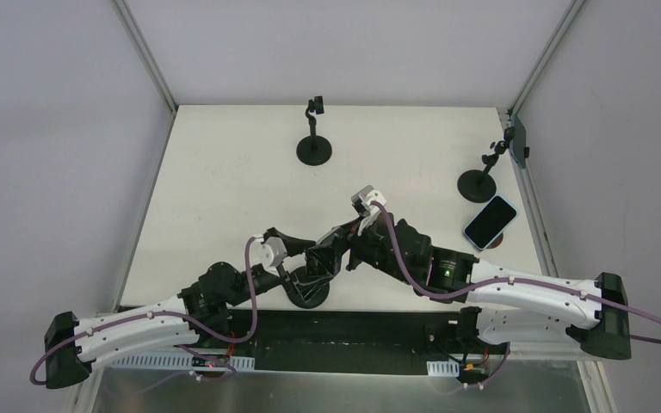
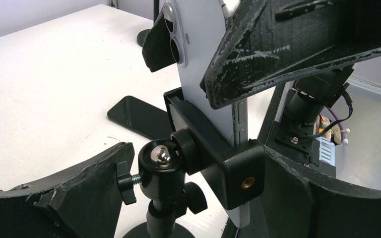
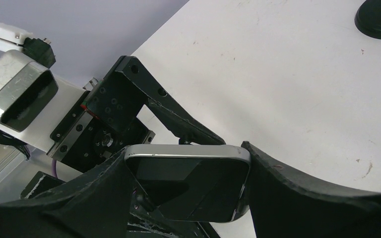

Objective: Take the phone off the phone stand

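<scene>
The phone stand [image 1: 307,292] is at the front middle, under both arms. In the left wrist view, a silver phone [image 2: 203,59] stands upright in the clamp [image 2: 239,176] of the phone stand, beside a ball joint [image 2: 159,168]. The fingers of my left gripper [image 1: 297,268] are apart around the phone stand, part open. In the right wrist view my right gripper is shut on the top end of the phone [image 3: 187,183], with a finger on either side.
Another stand [image 1: 314,151] is at the back middle. A stand with a phone [image 1: 519,142] is at the back right, and a loose phone [image 1: 490,222] lies below it. The table's left half is clear.
</scene>
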